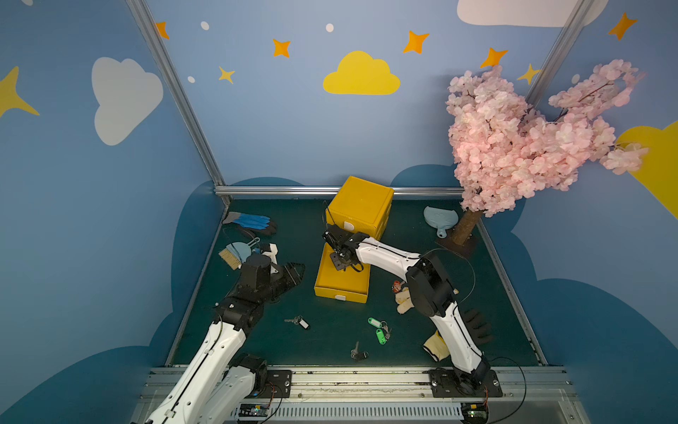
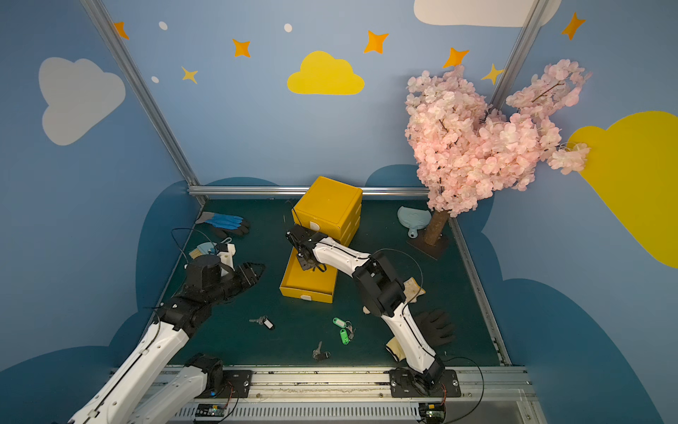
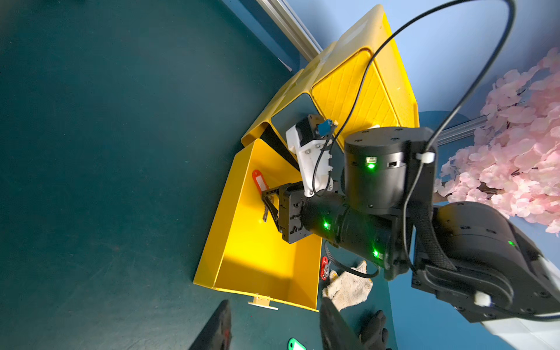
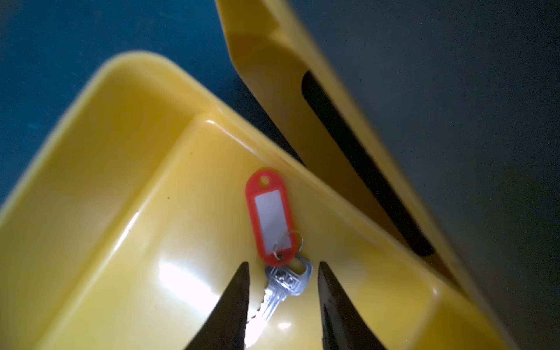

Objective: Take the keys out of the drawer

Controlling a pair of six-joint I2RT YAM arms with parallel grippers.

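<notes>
A silver key (image 4: 287,280) with a red tag (image 4: 270,215) lies on the floor of the pulled-out yellow drawer (image 3: 215,245), near its back end. My right gripper reaches down into the drawer, its fingers (image 4: 233,309) apart. The key's head appears in the gap between them in the right wrist view; whether it is level with the tips I cannot tell. In the left wrist view the red tag (image 3: 259,179) shows just beside that gripper. My left gripper hangs open and empty over the mat, left of the drawer.
The yellow cabinet (image 1: 358,201) stands right behind the drawer. Loose keys (image 1: 302,322), green-tagged keys (image 1: 380,330) and dark keys (image 1: 358,352) lie on the mat in front. Gloves (image 1: 435,346) lie at the right, a dustpan (image 1: 440,217) behind. Left of the drawer, a blue glove and a brush lie on the mat.
</notes>
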